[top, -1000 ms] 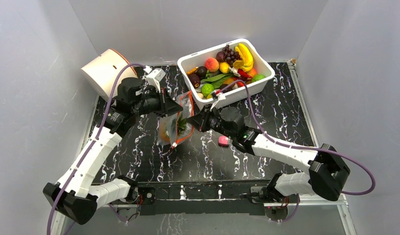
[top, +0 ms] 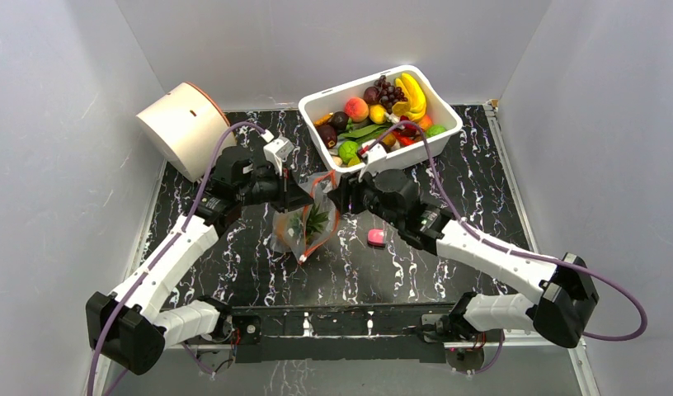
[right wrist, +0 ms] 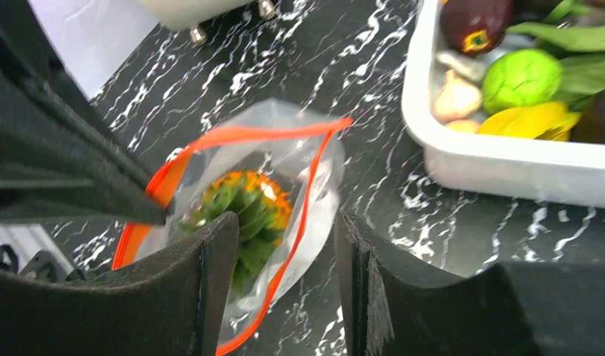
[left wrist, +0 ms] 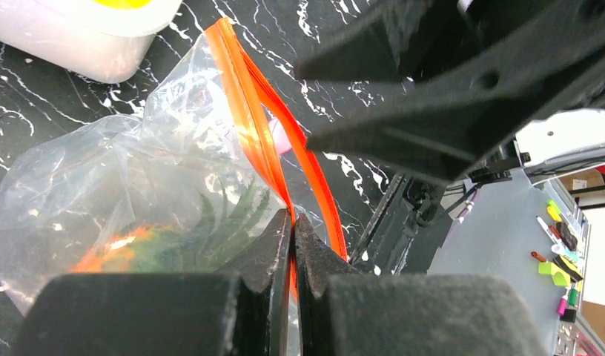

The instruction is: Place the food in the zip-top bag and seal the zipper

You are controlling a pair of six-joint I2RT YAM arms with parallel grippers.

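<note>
The clear zip top bag stands with its orange-edged mouth gaping. Inside it lie an orange item and green leaves. My left gripper is shut on one side of the orange rim, pinching it between the fingertips. My right gripper stands open on the other side. In the right wrist view, the near orange rim runs through the space between its spread fingers, with nothing gripped. From above, the two grippers face each other closely across the bag's mouth.
Behind the bag is a white bin of assorted produce. A small pink object lies right of the bag. A large cream cylinder stands at the back left. The front of the dark table is clear.
My left gripper has moved slightly right, bringing the bag's rim along. My right gripper has backed off from the rim, opened, and shifted a little toward the bin.
</note>
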